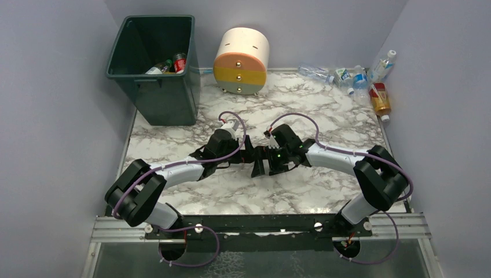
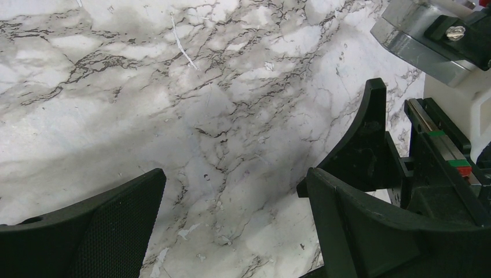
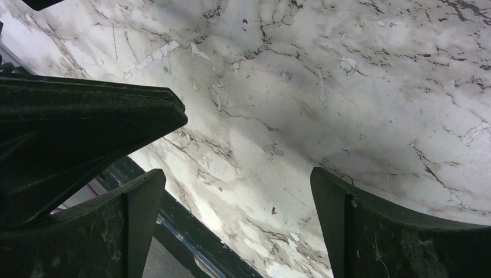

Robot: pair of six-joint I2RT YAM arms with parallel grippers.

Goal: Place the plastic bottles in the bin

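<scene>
A dark green bin (image 1: 165, 104) stands at the back left with a few bottles and cans inside. Several plastic bottles lie in the back right corner: a clear one (image 1: 312, 72), a blue-label one (image 1: 359, 78), an amber one (image 1: 380, 101) and others. My left gripper and my right gripper are low over the middle of the marble table (image 1: 324, 191), close beside each other in the top view. Both are open, with only bare table between their fingers.
A cream drum-shaped cabinet (image 1: 240, 61) with coloured drawers stands at the back centre. The table between the arms and the bottles is clear. Walls bound the left, back and right.
</scene>
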